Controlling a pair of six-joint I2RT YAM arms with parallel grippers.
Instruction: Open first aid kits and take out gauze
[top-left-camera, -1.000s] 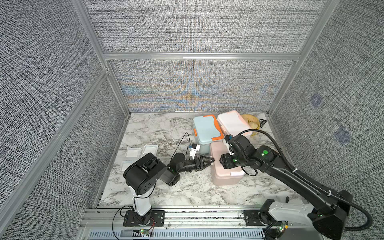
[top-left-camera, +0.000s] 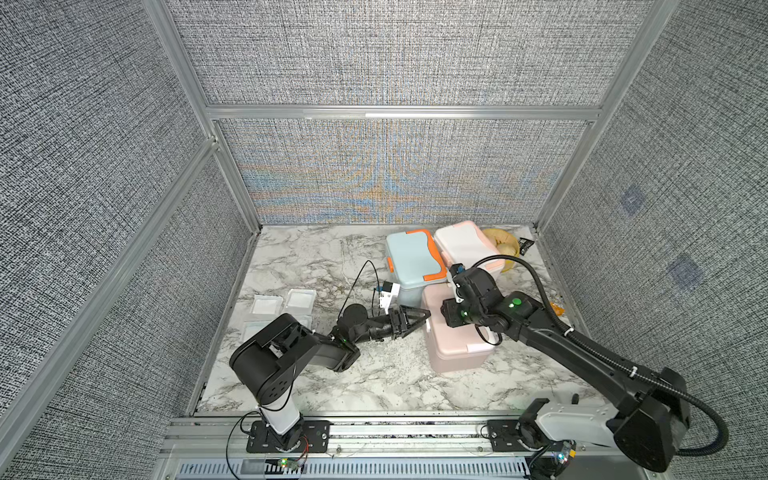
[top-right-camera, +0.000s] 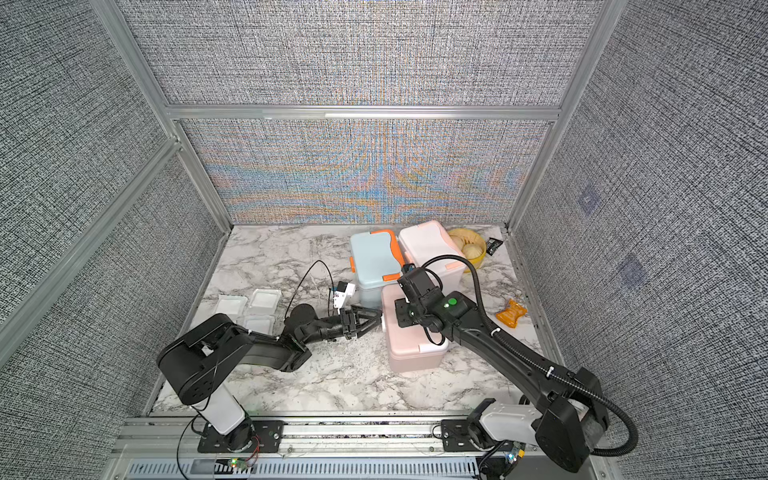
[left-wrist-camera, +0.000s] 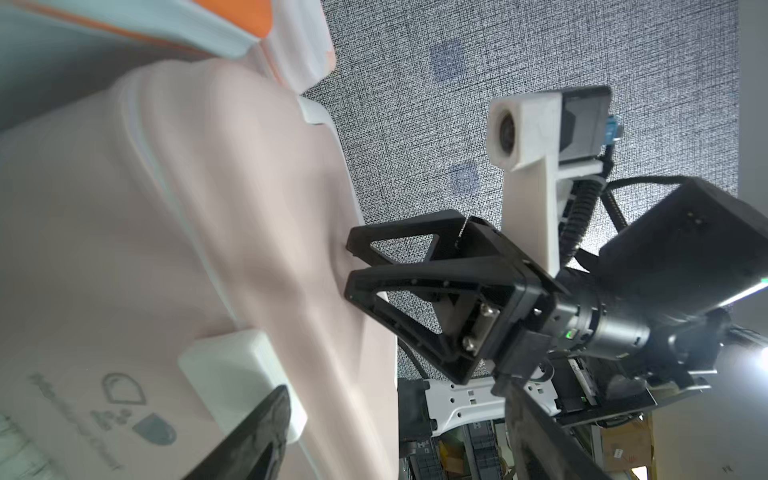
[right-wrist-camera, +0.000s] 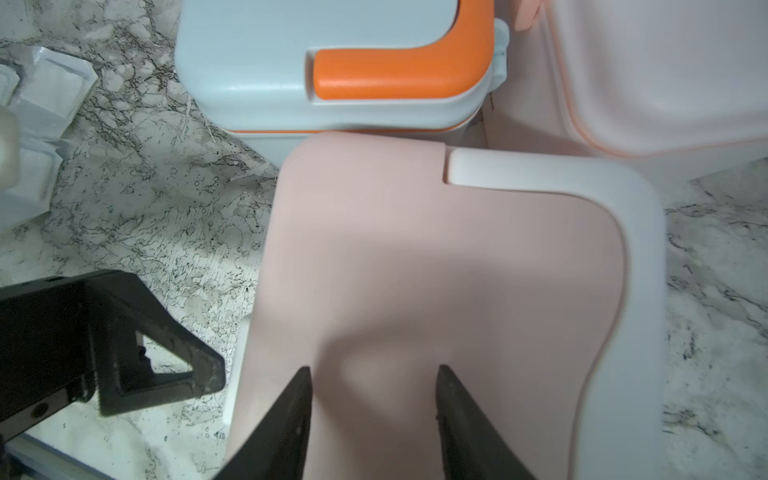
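A pale pink first aid kit (top-left-camera: 452, 360) stands at the front centre with its lid shut; any gauze inside is hidden. On its left side is a white latch (left-wrist-camera: 236, 376). My left gripper is open at that side; one finger (left-wrist-camera: 260, 436) overlaps the latch in the left wrist view, and contact cannot be told. From above, my right gripper points down at the lid (right-wrist-camera: 448, 296), its fingers apart with nothing held. In the left wrist view its tips meet or nearly meet the lid.
Behind stand a light blue kit with orange trim (top-right-camera: 376, 252) and a pink-white kit (top-right-camera: 428, 240). A yellow basket (top-right-camera: 477, 257) sits back right, an orange item (top-right-camera: 510, 313) at right. White trays (top-right-camera: 264, 299) lie left. Bare table shows in front.
The left arm's elbow has swung left and toward the front, while its gripper stays by the latch. My right gripper has shifted slightly back. The pink kit has slid a little right.
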